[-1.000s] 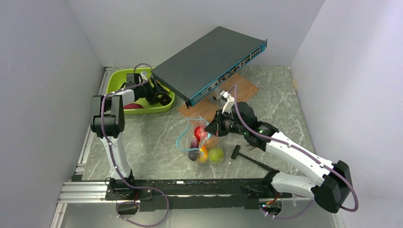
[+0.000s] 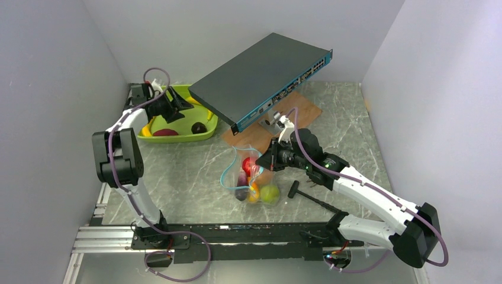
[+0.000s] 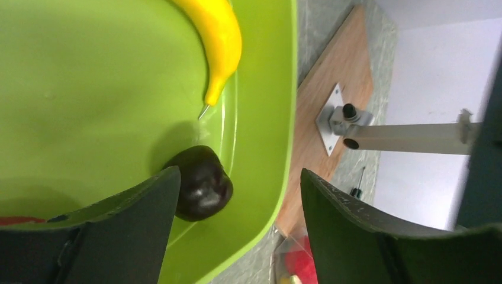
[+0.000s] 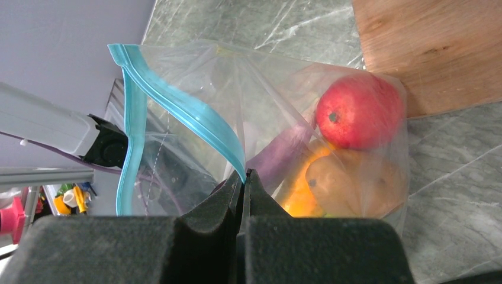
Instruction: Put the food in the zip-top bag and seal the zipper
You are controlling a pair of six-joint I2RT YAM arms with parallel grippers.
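Observation:
The clear zip top bag stands on the table with its blue-edged mouth agape, several foods inside, among them a red fruit and a purple one. My right gripper is shut on the bag's blue zip edge. Over the green bin, my left gripper is open, with no food gripped. A dark round fruit lies on the bin floor, partly behind one finger in the left wrist view. A yellow banana lies farther off along the bin wall.
A dark rack device hangs on a post over the wooden board, overlapping the bin's right side from above. A black hammer-like tool lies right of the bag. Bare table separates bin and bag.
My left gripper has moved left within the bin area, away from the dark fruit. The right arm has barely shifted.

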